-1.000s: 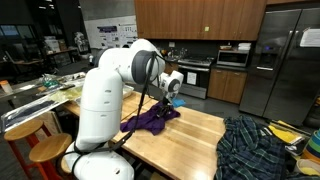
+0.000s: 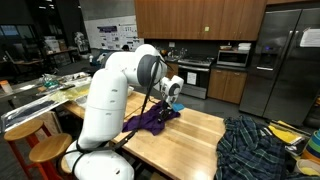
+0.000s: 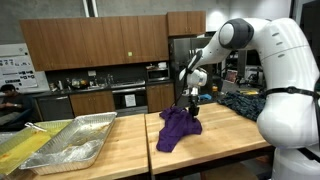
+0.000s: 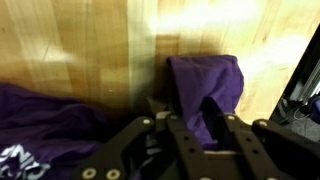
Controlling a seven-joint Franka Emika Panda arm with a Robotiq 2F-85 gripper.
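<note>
A crumpled purple cloth [image 2: 148, 119] lies on the wooden table, and it shows again in the second exterior view as a purple heap [image 3: 177, 127] with a raised peak. My gripper [image 3: 193, 104] is down at the right side of that heap. Up close in the wrist view, a fold of the purple cloth [image 4: 212, 82] stands out right in front of the gripper, with more cloth [image 4: 45, 125] spread to the left. Dark gripper parts and dark folds run together there. How far apart the fingers stand, and whether cloth is between them, I cannot make out.
A dark navy cloth [image 2: 250, 148] is heaped at the table's right side. Foil-like trays [image 3: 75, 146] stand on the left in the second exterior view. Bare tabletop [image 2: 195, 135] lies between the purple cloth and the navy heap. Stools [image 2: 47, 148] stand left of the table.
My arm's upper part has shifted slightly, with the gripper staying low by the purple cloth. The cloth lies in nearly the same place.
</note>
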